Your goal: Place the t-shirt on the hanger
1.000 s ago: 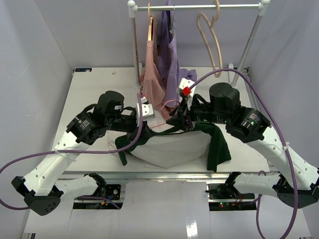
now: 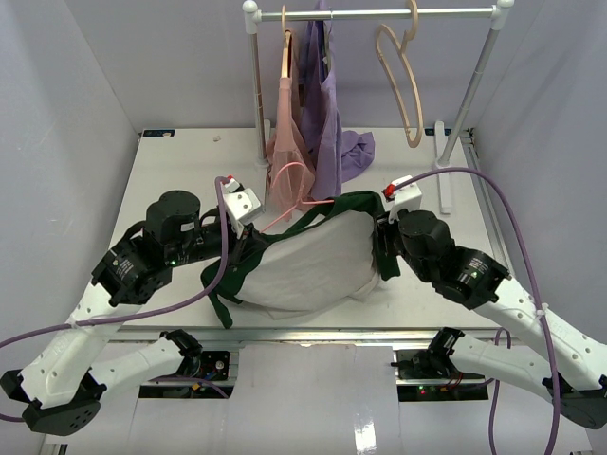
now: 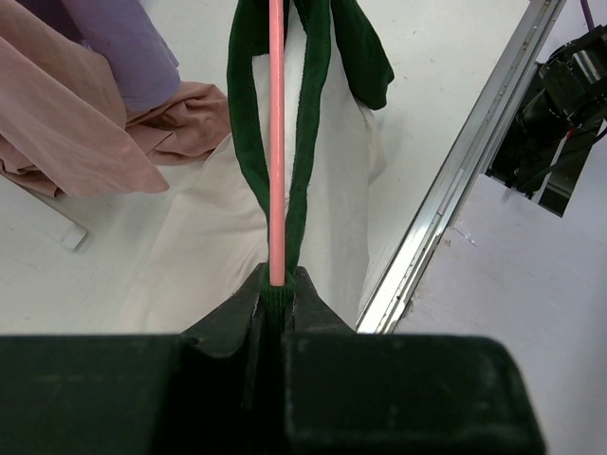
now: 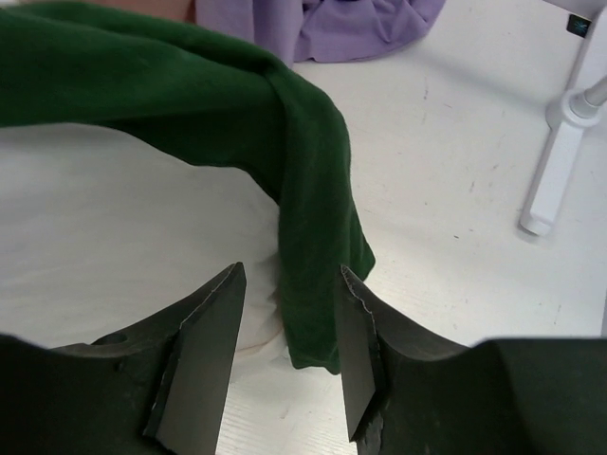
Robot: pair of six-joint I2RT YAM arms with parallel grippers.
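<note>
A white T-shirt (image 2: 308, 261) with dark green trim lies bunched at the front of the board, a pink hanger (image 2: 294, 166) inside its collar. In the left wrist view my left gripper is shut on the green cloth and the hanger's pink bar (image 3: 277, 142), which runs straight up from it. My right gripper stands open over the shirt's hanging green sleeve (image 4: 313, 218), whose end lies between and beyond its fingertips. Whether it touches the cloth is unclear.
A rack (image 2: 455, 13) at the back holds pink (image 2: 285, 114) and purple (image 2: 322, 114) garments and an empty wooden hanger (image 2: 408, 90). A metal rail (image 2: 285, 335) runs along the board's front edge. Bare board lies left and right of the shirt.
My left gripper has moved left with the shirt and pink hanger. The right arm has drawn back from the hanger toward the right and down, and the shirt's right part has shifted left and up.
</note>
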